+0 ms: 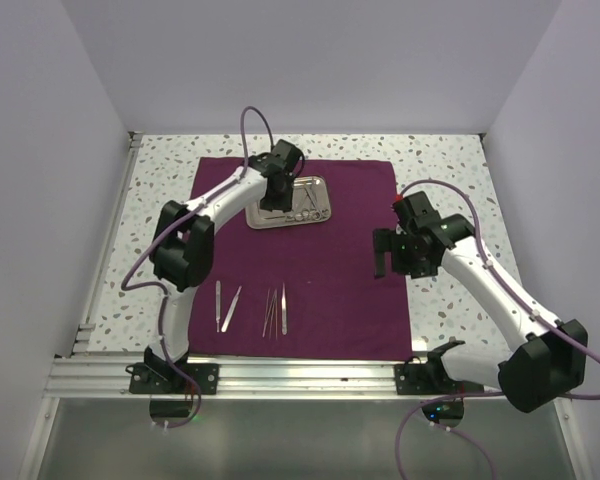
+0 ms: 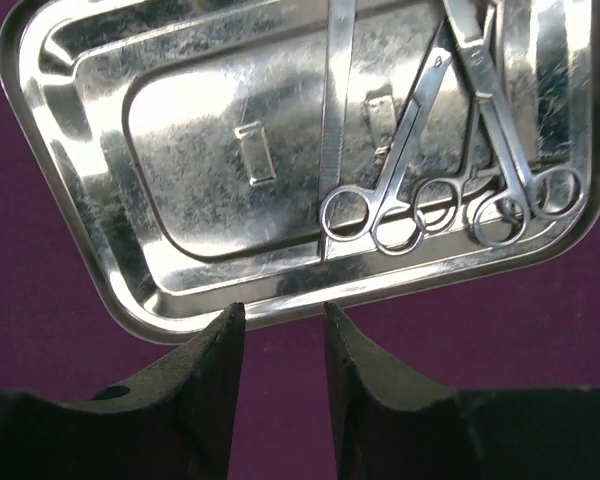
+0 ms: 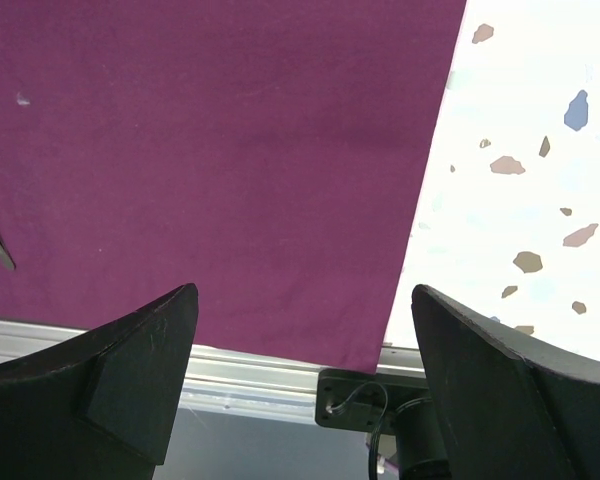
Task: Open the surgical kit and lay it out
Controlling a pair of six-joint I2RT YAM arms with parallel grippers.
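Note:
The shallow metal tray (image 1: pixel 262 222) sits toward the back of the purple cloth. In the left wrist view a long flat bar (image 2: pixel 334 110) crosses the tray (image 2: pixel 190 325), and several ring-handled instruments (image 2: pixel 388 190) lie bunched to its right, some overlapping. My left gripper is open above the tray's near rim, with nothing between its fingers. From the top, this gripper (image 1: pixel 275 208) and its arm cover part of the tray's left half. My right gripper stands open and empty over the cloth's right edge, well away from the tray.
Several slim instruments, among them a tweezer-like one (image 1: pixel 284 308) and a scalpel-like one (image 1: pixel 231 309), lie spaced out on the cloth's front left. The cloth's middle and front right (image 1: pixel 355 320) are bare. A speckled tabletop (image 1: pixel 445 160) surrounds it.

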